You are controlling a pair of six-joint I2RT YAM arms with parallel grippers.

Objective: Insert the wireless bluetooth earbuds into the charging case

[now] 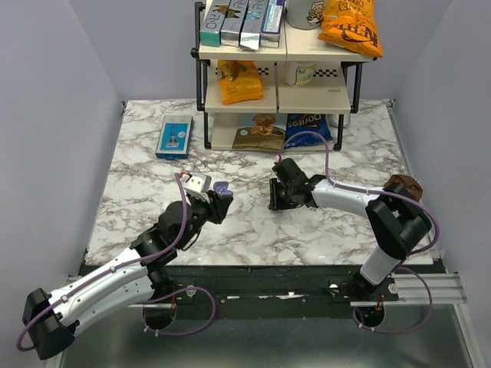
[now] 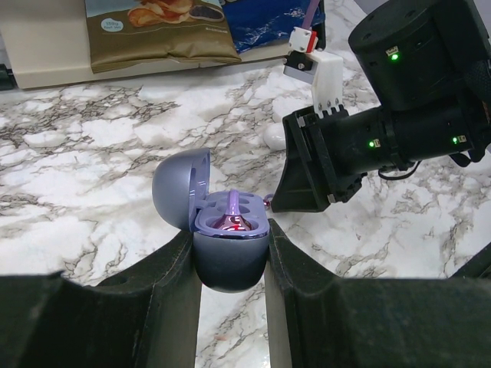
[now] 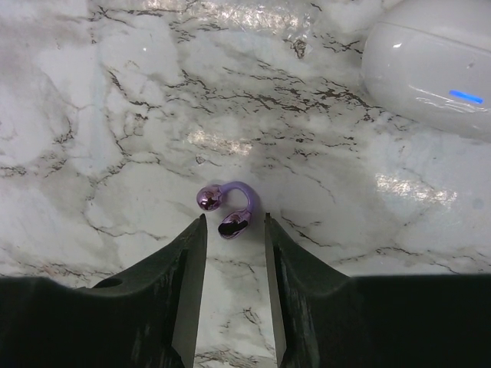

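Observation:
An open purple charging case [image 2: 230,238] has my left gripper shut on it, its lid [image 2: 175,188] tipped up to the left. One earbud [image 2: 233,216] shows inside the case. On the marble table lies the other earbud [image 3: 249,201], a small purple curved clip with two shiny ends. My right gripper points down over that earbud, fingers part open on either side of it in the right wrist view. Whether the fingers touch it cannot be seen. From above, the right gripper [image 1: 272,208] hides the loose earbud.
A blue box [image 1: 175,136] lies at the back left. The shelf [image 1: 244,102] with snack bags stands at the back. A white rounded object [image 3: 430,65] sits near the right gripper, and a brown item [image 1: 404,186] lies far right. The front table is clear.

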